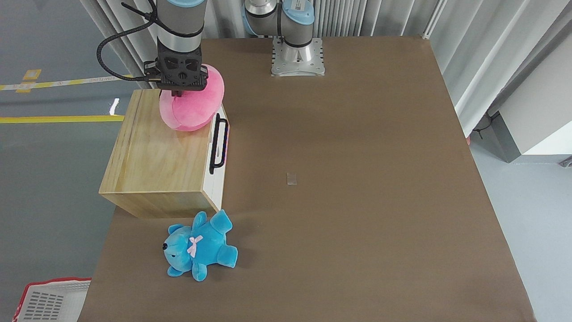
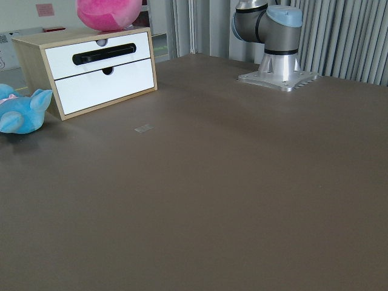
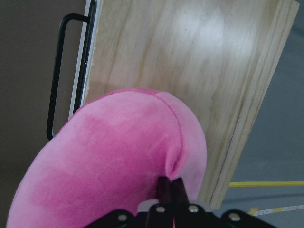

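Observation:
A round pink plush (image 1: 192, 110) sits at the rear end of the wooden drawer cabinet's top (image 1: 153, 153), also seen in the left view (image 2: 108, 12). My gripper (image 1: 177, 92) is at it from above; in the wrist view the closed fingertips (image 3: 171, 183) pinch into a creased part of the pink fabric. The cabinet has white drawer fronts with a black handle (image 1: 218, 144) facing the table's middle.
A blue teddy bear (image 1: 206, 247) lies in front of the cabinet. A red-rimmed basket (image 1: 53, 300) is off the table at lower left. My arm's base (image 1: 297, 67) stands at the back. The table's middle and right are clear.

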